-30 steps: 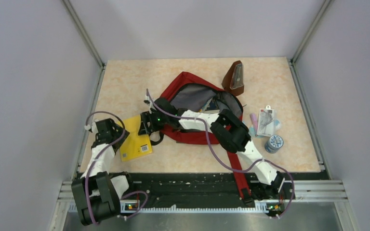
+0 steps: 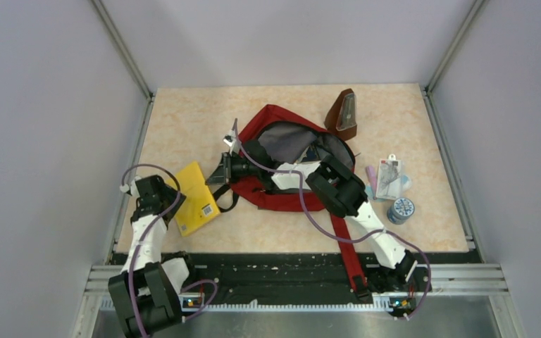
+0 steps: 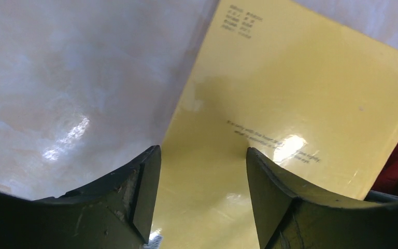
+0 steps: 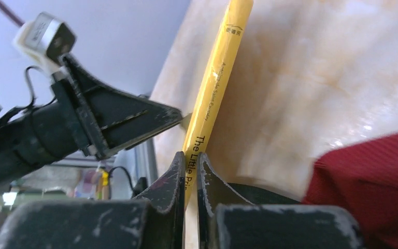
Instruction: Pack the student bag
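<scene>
A yellow book, spine reading "The Little Prince", lies on the table left of the red-edged bag. My left gripper is part open over the book's cover, its left finger near the book's edge; whether anything is gripped isn't visible. My right gripper is shut at the book's spine on the bag side, with the spine just beyond its fingertips; no clear hold shows. The right arm lies across the bag, hiding much of its inside.
A brown pouch stands behind the bag. At the right lie a small flat package with a hang tab, a pink item and a round tin. The table's back left and front middle are clear.
My right gripper has moved slightly right, toward the bag. Its fingers closed just short of the yellow book's spine and have nothing between them. The book has turned a little, its top edge shifting left. The left arm has moved only slightly.
</scene>
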